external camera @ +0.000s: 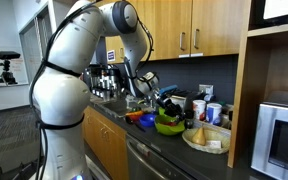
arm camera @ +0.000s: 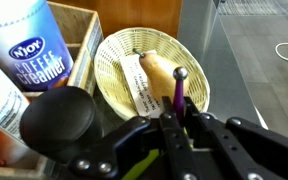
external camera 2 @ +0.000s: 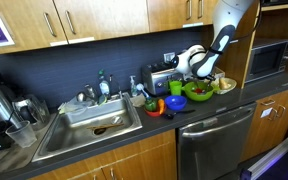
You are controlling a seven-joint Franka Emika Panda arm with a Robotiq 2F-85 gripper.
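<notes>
My gripper is at the bottom middle of the wrist view, its fingers closed around a slim dark purple thing [arm camera: 179, 92] whose tip is pale. What this thing is, I cannot tell. In the first exterior view the gripper hangs above the green bowl [external camera: 169, 127], and the gap below it is hard to judge. The second exterior view also has the green bowl [external camera 2: 197, 93], with red and other small items inside. Past my fingers in the wrist view lies a woven basket [arm camera: 112, 75] holding a yellowish pear-shaped item [arm camera: 160, 72].
A creamer canister [arm camera: 32, 50] and a black round lid [arm camera: 61, 122] stand close to the gripper's left. The blue bowl [external camera 2: 196, 91] is beside the green one. Wall cabinets [external camera: 214, 28] overhang the counter, and a microwave [external camera: 280, 140] stands to the right.
</notes>
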